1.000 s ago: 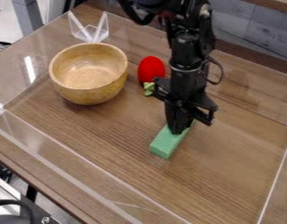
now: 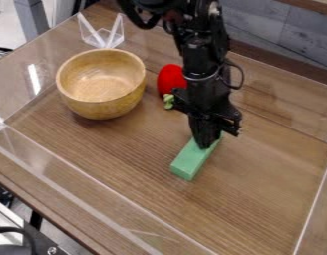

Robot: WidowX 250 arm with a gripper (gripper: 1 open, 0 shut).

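My gripper [image 2: 206,129] is low over the table, at the upper end of a green oblong object [image 2: 193,159] lying on the wood. Its dark fingers cover that end, so whether they touch it or what is between them cannot be seen. A red object [image 2: 170,78] and a small green piece [image 2: 169,102] lie behind, left of the arm.
A tan bowl [image 2: 100,82] sits at the upper left, with a clear plastic object [image 2: 101,32] behind it. The table's front and right [image 2: 259,189] are bare. A grey panel stands at the back right, and a dark cable shows at the bottom left.
The arm and gripper have shifted slightly; the upper part now stands a little more to the left. The objects on the table look unmoved.
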